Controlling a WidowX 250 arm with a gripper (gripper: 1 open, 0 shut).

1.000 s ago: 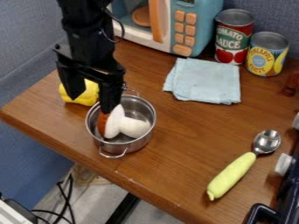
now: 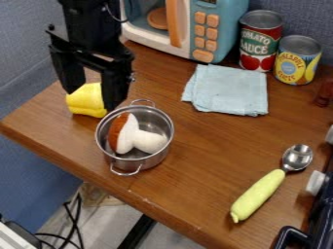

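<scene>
My black gripper hangs at the upper left, above a yellow object on the table's left part. Its fingers reach down over that object; whether they are open or shut is hard to tell. A steel pot with two handles sits to the right, holding a toy mushroom with a brown cap and a white stem.
A microwave, a tomato sauce can and a yellow can stand at the back. A folded cloth lies at centre, a yellow-handled spoon at right, a dark appliance at the right edge. The table's middle right is clear.
My gripper has moved left and slightly up, from over the pot's rim to above the yellow object, uncovering more of the pot.
</scene>
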